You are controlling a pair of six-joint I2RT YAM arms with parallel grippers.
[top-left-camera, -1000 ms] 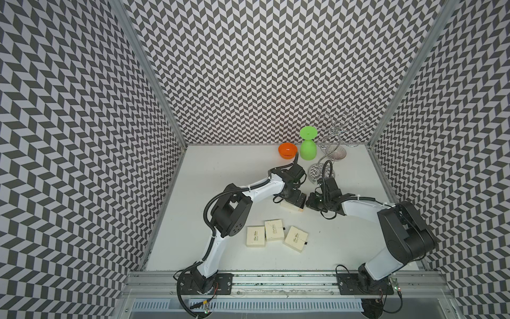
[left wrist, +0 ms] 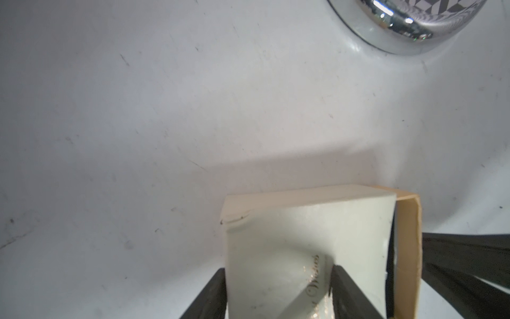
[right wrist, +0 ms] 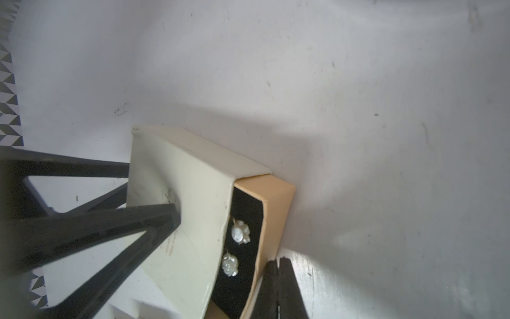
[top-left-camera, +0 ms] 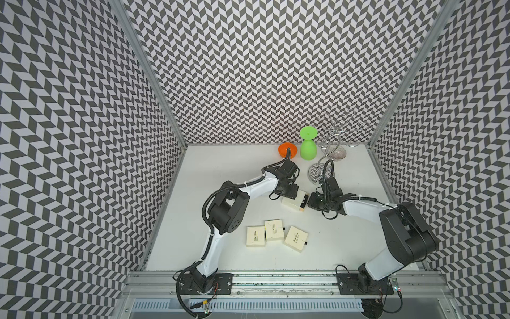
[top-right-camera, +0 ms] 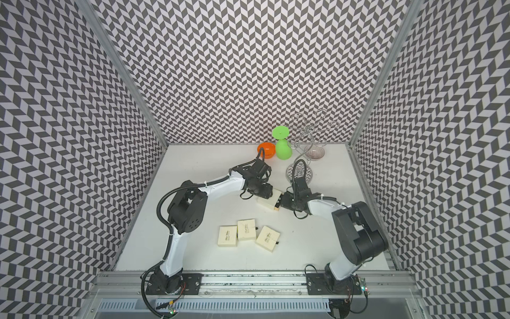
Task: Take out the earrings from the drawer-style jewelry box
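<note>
A cream jewelry box (right wrist: 180, 186) lies on the table between my two grippers, its drawer (right wrist: 279, 204) pulled partly out on the right. In the gap shows a black pad (right wrist: 247, 212) bearing one pearly earring (right wrist: 240, 232) and a second earring (right wrist: 229, 264). My left gripper is shut on the box's cream sleeve, a finger (right wrist: 164, 213) lying over its top. Against the drawer's front edge, my right gripper is shut; whether something thin is pinched in its tips does not show.
Three more cream boxes, a left box (top-left-camera: 256, 236), a middle box (top-left-camera: 274, 229) and a right box (top-left-camera: 296, 238), lie nearer the front. Behind are an orange bowl (top-left-camera: 287, 151), a green stand (top-left-camera: 308, 150) and a metal stand (top-left-camera: 317, 172). The table's left side is clear.
My left gripper has shifted left along the box, uncovering more of its top and the dark drawer gap. The right gripper has barely moved, slightly rightward.
</note>
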